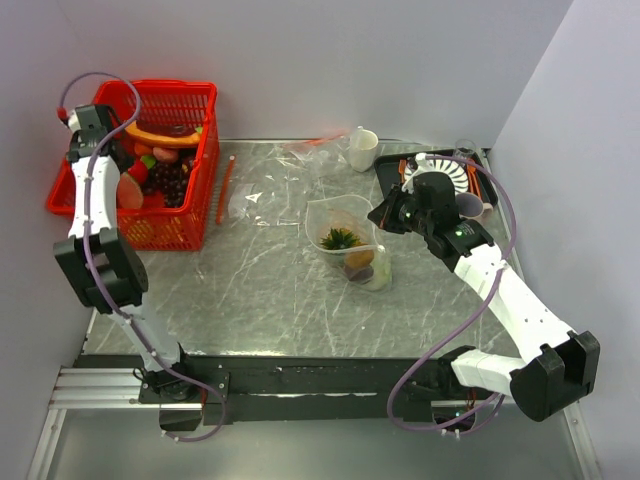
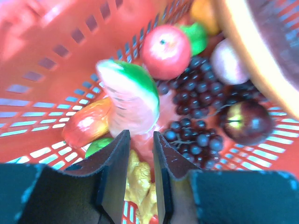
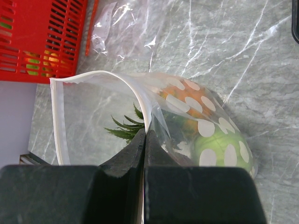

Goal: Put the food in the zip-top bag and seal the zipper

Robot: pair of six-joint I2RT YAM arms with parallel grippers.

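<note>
My left gripper is over the red basket (image 1: 165, 235); its fingers stand a little apart. Right behind their tips is a blurred wedge with a white and green rind (image 2: 133, 95); whether they touch or grip it, I cannot tell. Through the gap, yellow knobbly food shows lower down. On the table stands the clear zip top bag (image 1: 330, 212), its mouth gaping, a leafy pineapple (image 1: 340, 239) and other food inside. At the bag's rim, my right gripper is shut, the white zip edge (image 3: 135, 88) running between its fingertips.
Grapes (image 2: 198, 88), a red apple (image 2: 166, 52) and other food fill the basket. A flat clear bag (image 1: 265, 198), an orange stick (image 1: 226, 188), a white mug (image 1: 363, 149) and a black tray (image 1: 390, 175) lie around. The front table area is bare.
</note>
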